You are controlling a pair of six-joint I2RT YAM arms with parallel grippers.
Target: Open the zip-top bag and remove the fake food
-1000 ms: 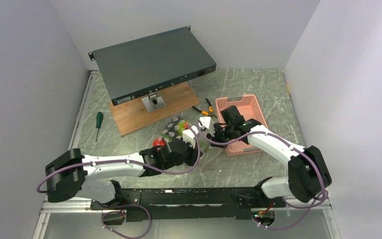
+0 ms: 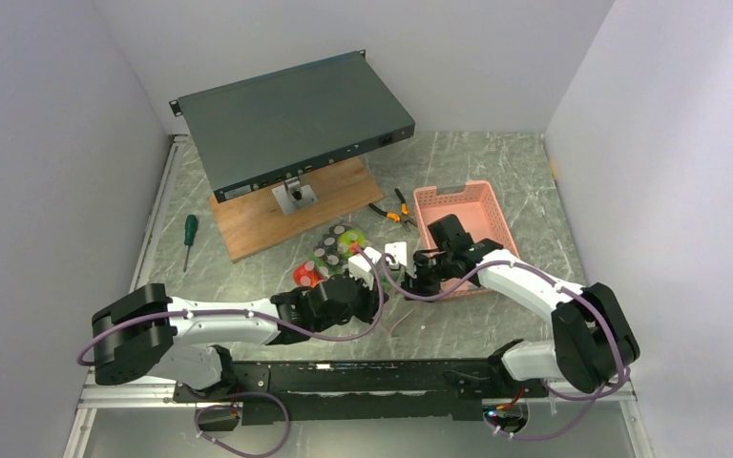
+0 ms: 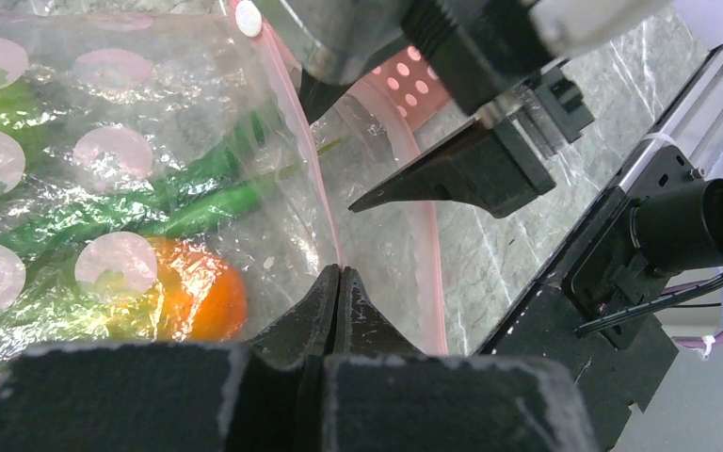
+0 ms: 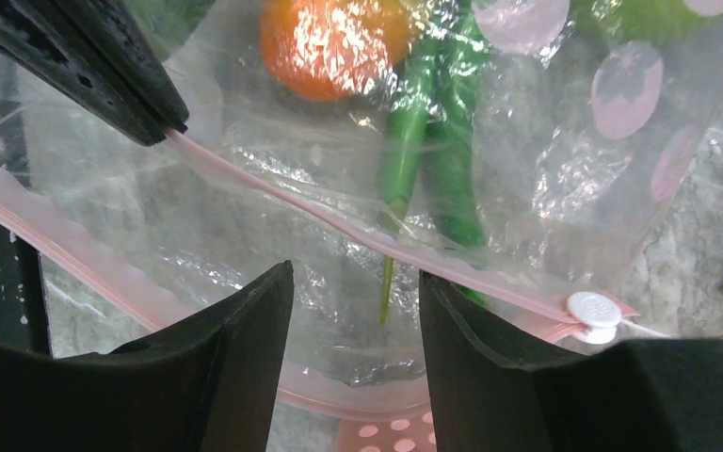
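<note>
The clear zip top bag (image 3: 179,122) holds fake food: green peppers (image 4: 405,141) and an orange piece (image 4: 329,42). Its pink zip edges stand apart at the mouth. My left gripper is shut, its tips on the thin pink edge of the bag's upper layer (image 4: 273,188). My right gripper stands open just outside the mouth, fingers apart either side of a thin green stem, nothing visibly gripped.
A pink basket (image 2: 466,210) sits right behind the right arm. Pliers (image 2: 391,215) lie beside it, a screwdriver (image 2: 191,229) at the left. A large dark panel (image 2: 296,114) on a wooden board stands at the back.
In the top view both arms have shifted slightly around the bag's mouth; the right arm sits a little lower in the picture than a second ago.
</note>
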